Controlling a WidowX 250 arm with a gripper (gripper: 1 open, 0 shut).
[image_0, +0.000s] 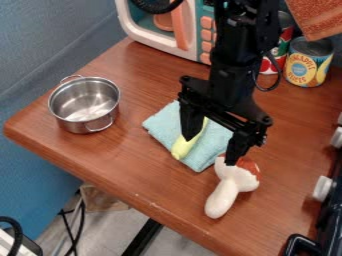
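Observation:
My black gripper (214, 134) hangs low at the middle of the table, over a light blue cloth (164, 124) with a pale yellow item (183, 147) on it. Its fingers reach down on either side, one near a white plush toy (221, 200) with a red top that lies at the front right. The arm hides part of the cloth, and I cannot tell what, if anything, is between the fingers.
A steel pot (84, 104) sits on the wooden table (94, 160) at left. A toy microwave (174, 30) and cans (309, 63) stand at the back. A black appliance (326, 215) lines the right edge. The left front is clear.

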